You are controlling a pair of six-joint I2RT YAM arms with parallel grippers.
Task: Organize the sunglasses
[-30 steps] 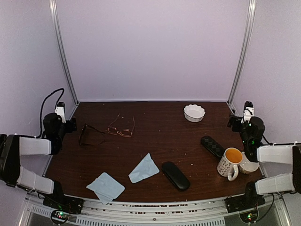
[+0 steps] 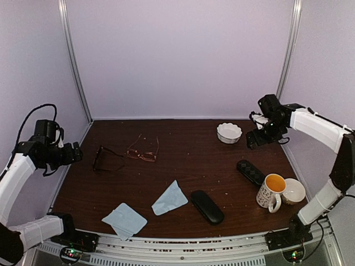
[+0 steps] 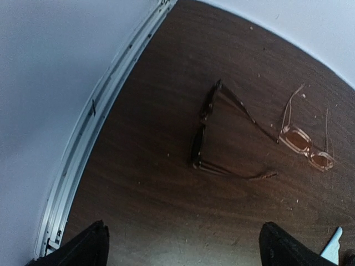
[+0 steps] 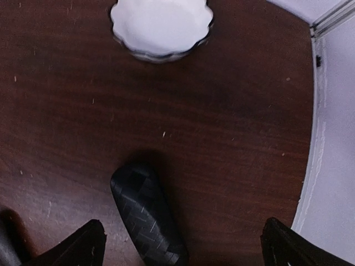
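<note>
Dark-framed sunglasses (image 2: pixel 105 159) lie with arms unfolded at the table's left, their lenses facing left. Just right of them rests a pair with reddish-brown clear frames (image 2: pixel 143 155), arms pointing back. My left gripper is open above the table's left edge, with both pairs ahead of it in the left wrist view. A black textured case (image 2: pixel 251 172) lies at the right, and a smooth black case (image 2: pixel 207 207) near the front middle; both look closed. High over the right side, my right gripper hangs open and empty, the textured case below it.
Two light-blue cloths (image 2: pixel 125 220) lie near the front. A white fluted bowl (image 2: pixel 229 133) stands at the back right. The patterned mug (image 2: pixel 271 192) and a white bowl (image 2: pixel 294 190) crowd the front right. The table's centre is clear.
Both arms have risen from their folded poses. The right gripper has swung inward to the left, over the table; the left has lately come lower and slightly right. Objects on the table are unmoved.
</note>
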